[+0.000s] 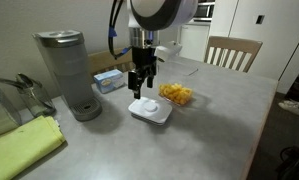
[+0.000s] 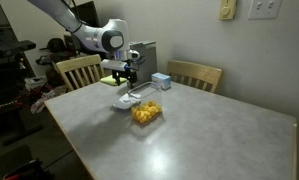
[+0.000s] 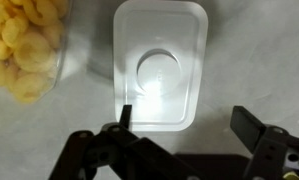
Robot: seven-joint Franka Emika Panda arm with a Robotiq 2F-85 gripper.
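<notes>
My gripper (image 1: pixel 144 96) is open, hanging just above a white rectangular lid (image 1: pixel 150 110) with a raised round knob in its middle. Seen in the wrist view, the lid (image 3: pixel 159 92) lies between and ahead of the two fingers, and nothing is held. One fingertip (image 3: pixel 126 117) appears close to the lid's lower left corner, while the other stands well to its right. A clear container of yellow snacks (image 1: pixel 175 93) sits on the table behind the lid; its edge also shows at the wrist view's upper left.
A tall grey coffee maker (image 1: pixel 69 75) stands left of the lid. Behind it is a blue and white box (image 1: pixel 111 80), and to its left a clear holder with utensils (image 1: pixel 34 97). A yellow-green cloth (image 1: pixel 19 145) lies at the front left. The table (image 2: pixel 209 130) is largely clear on the far side of the snacks.
</notes>
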